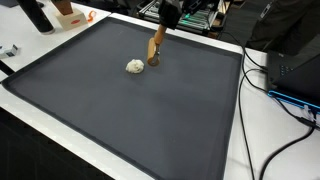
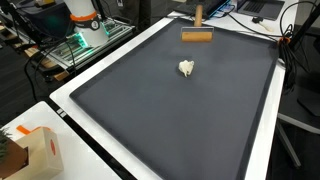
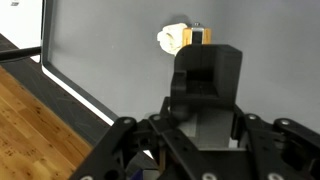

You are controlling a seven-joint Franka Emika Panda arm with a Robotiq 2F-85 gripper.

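A wooden, mallet-like tool hangs from my gripper, its crosspiece low and its handle running upward. My gripper is shut on the handle. In the wrist view, part of the wooden head shows past the dark gripper, which hides the rest. A crumpled, cream-white piece lies on the dark board close to the tool; in the wrist view this pale piece appears right beside the wood. Whether the tool touches the board is hard to tell.
The dark grey board is otherwise bare, with wide free room at its centre and front. A laptop-like device and black cables lie by one side. A wooden box stands off a corner.
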